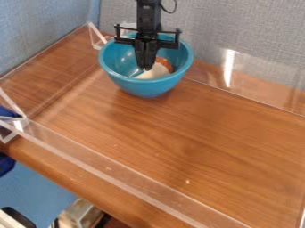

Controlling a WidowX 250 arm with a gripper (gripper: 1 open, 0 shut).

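A teal bowl (125,80) stands at the back of the wooden table (179,160), near the wall. Inside it lies a pale, orange-topped object (156,70), partly hidden by the arm. My black gripper (145,63) hangs down into the bowl from above, beside that object. Its fingers are shut, and I see nothing held between them, though the tips are small and hard to make out.
Clear plastic edging (143,196) runs along the table's sides. A blue object (6,114) sits at the left edge. Padded grey walls (238,40) rise behind and to the left. The middle and right of the table are clear.
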